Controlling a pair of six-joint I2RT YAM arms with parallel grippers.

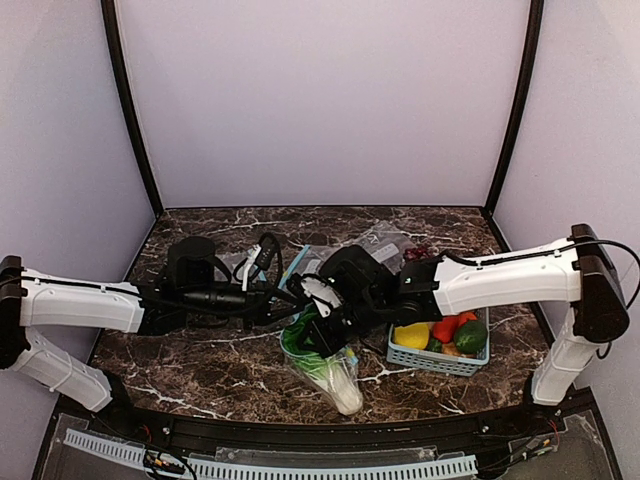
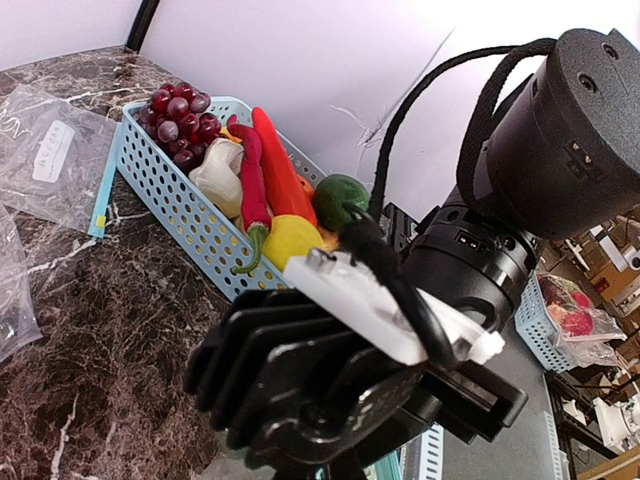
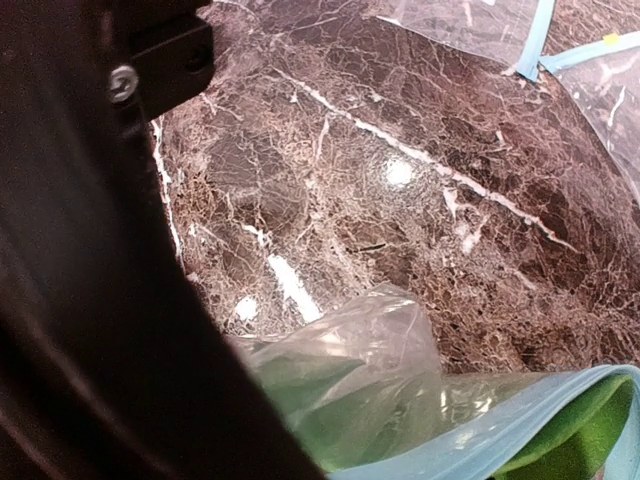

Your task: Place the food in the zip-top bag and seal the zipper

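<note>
A clear zip top bag point(image 1: 325, 375) with a blue zipper strip holds a long pale-green leafy vegetable point(image 1: 343, 390) near the front of the table; its rim point(image 3: 480, 430) curves across the bottom of the right wrist view. My right gripper point(image 1: 315, 335) is down over the bag's mouth, hiding part of it. My left gripper point(image 1: 285, 298) is just left of and above it, close by. Both are shut; whether bag plastic sits between their fingers is hidden.
A blue basket of grapes, peppers, a lemon and other produce stands at the right. Flat empty bags point(image 2: 55, 160) lie behind the grippers. The table's left front is bare.
</note>
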